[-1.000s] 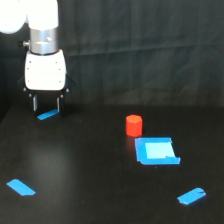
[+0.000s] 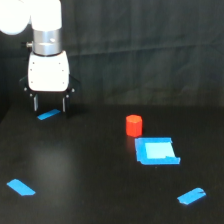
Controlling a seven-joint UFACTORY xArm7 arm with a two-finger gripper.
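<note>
My gripper hangs at the far left of the camera view, fingers pointing down and spread apart. It is open, and nothing shows between its fingers. Just beneath it a flat blue strip lies on the dark table, apart from the fingers as far as I can tell. To the right of centre stands a small red block with a hexagonal outline. Close in front of that block is a blue square with a pale middle.
Two more blue strips lie flat nearer the camera, one at the front left and one at the front right. Bare black table fills the middle. A dark curtain closes off the back.
My gripper has shifted slightly to the right and a little lower in the view. The red block, the blue square and the strips have stayed where they were.
</note>
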